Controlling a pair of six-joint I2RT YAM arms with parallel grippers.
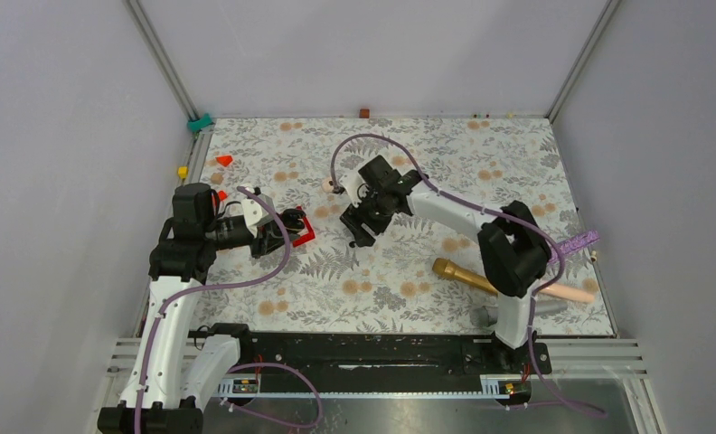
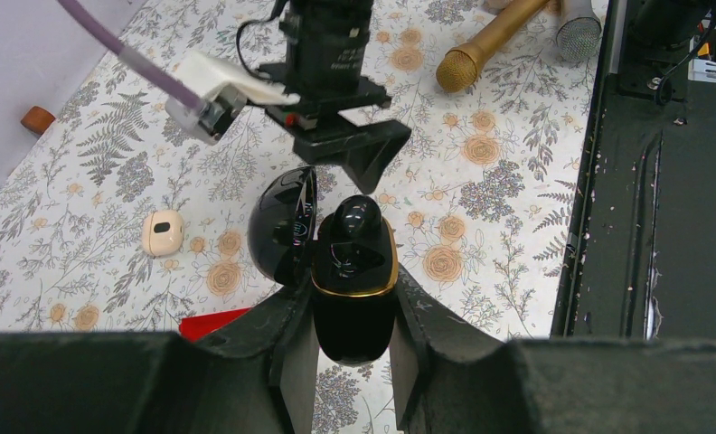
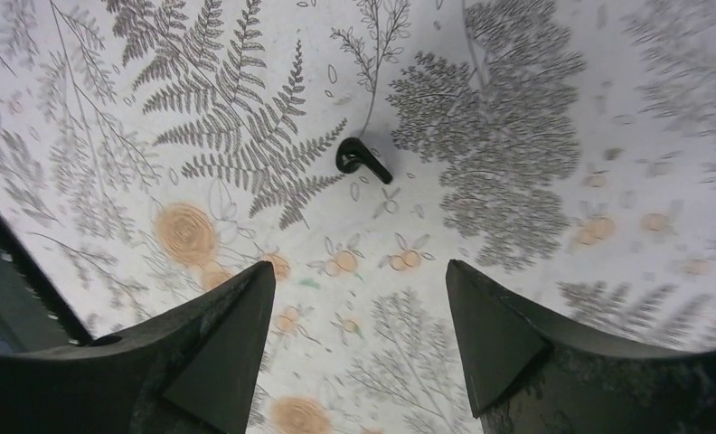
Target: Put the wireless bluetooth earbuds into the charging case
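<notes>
My left gripper (image 1: 277, 235) is shut on the black, gold-trimmed charging case (image 2: 354, 316), held lid open, with a black earbud (image 2: 357, 217) showing in its top. A second black earbud (image 3: 362, 161) lies alone on the patterned mat, just beyond the parted fingers of my right gripper; the gripper is part open with nothing between them. In the top view the right gripper (image 1: 357, 226) hangs over the mat right of the case.
A cream case (image 2: 162, 232) lies behind, and a red tray (image 1: 306, 233) sits under the left gripper. Microphones (image 1: 454, 273) lie at the front right. The middle of the mat (image 1: 400, 289) has the lone black earbud on it.
</notes>
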